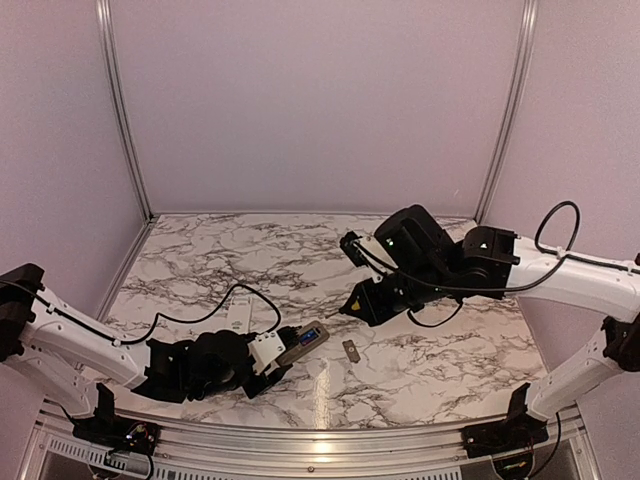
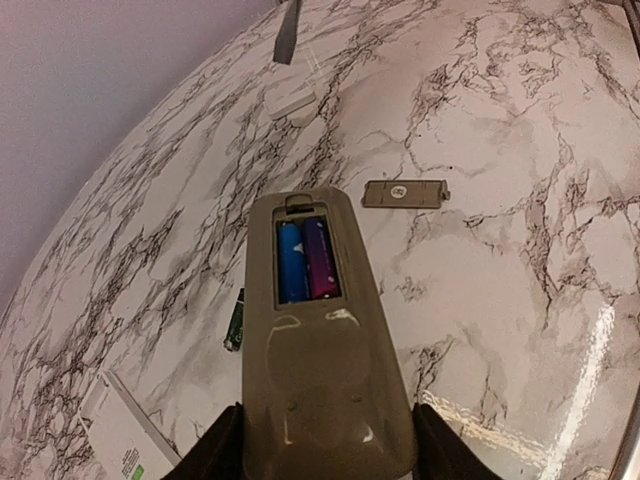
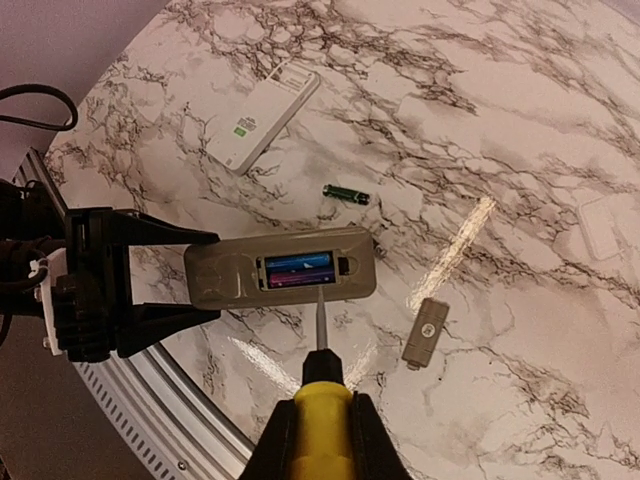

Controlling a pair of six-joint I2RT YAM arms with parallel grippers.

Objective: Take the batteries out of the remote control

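The grey remote (image 2: pixel 330 390) is held by my left gripper, shut on its end. Its open compartment shows a blue battery (image 2: pixel 293 260) and a purple battery (image 2: pixel 320 258). My right gripper is shut on a yellow-handled screwdriver (image 3: pixel 322 395), whose thin metal tip hangs near the compartment's edge in the right wrist view; whether it touches, I cannot tell. The battery cover (image 3: pixel 425 333) lies loose on the marble table to the right of the remote.
A white plastic case (image 3: pixel 262 118) lies behind the left gripper. A small green battery (image 3: pixel 345 193) lies beside the remote. The back and right of the table (image 1: pixel 300 240) are clear except for a small whitish plastic piece. A metal rail (image 1: pixel 310 437) runs along the front edge.
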